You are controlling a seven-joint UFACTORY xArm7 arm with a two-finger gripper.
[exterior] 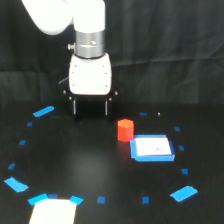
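My gripper [90, 112] hangs above the black table toward the back, left of the middle. Its two dark fingers stand wide apart, and the gap between them is empty. A small red block [125, 130] sits to the right of the gripper and lower in the view. Just beyond the block to the right lies a flat blue piece with a white top [152, 147]. Whether the block touches it, I cannot tell. At the bottom edge, left of the middle, a pale yellowish item [53, 212] is partly cut off.
Blue tape strips mark the black surface, one at the lower right [184, 193] and another at the left [16, 184]. Several small blue squares are spread around. Most of the middle and left of the table is bare. A dark curtain [165, 55] hangs behind.
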